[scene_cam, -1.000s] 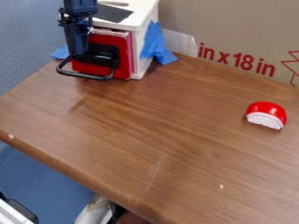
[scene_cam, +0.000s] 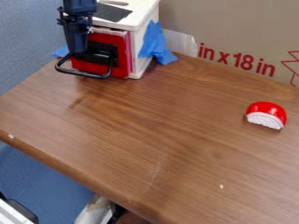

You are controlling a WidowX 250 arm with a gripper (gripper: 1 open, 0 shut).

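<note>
My black gripper [scene_cam: 77, 45] hangs at the upper left, in front of a white boxy appliance [scene_cam: 139, 16] with a red front [scene_cam: 118, 41]. A black bar-like frame [scene_cam: 86, 73] stands out low in front of the red part, just below the gripper. The fingertips are dark against the dark frame, so I cannot tell whether they are shut or touch it. A red and white object [scene_cam: 267, 115] lies apart on the right side of the table.
Blue cloths [scene_cam: 156, 45] lie at both sides of the appliance. A cardboard panel [scene_cam: 232, 31] stands along the back. The wooden table [scene_cam: 149, 143] is clear across its middle and front, with its edge at the lower left.
</note>
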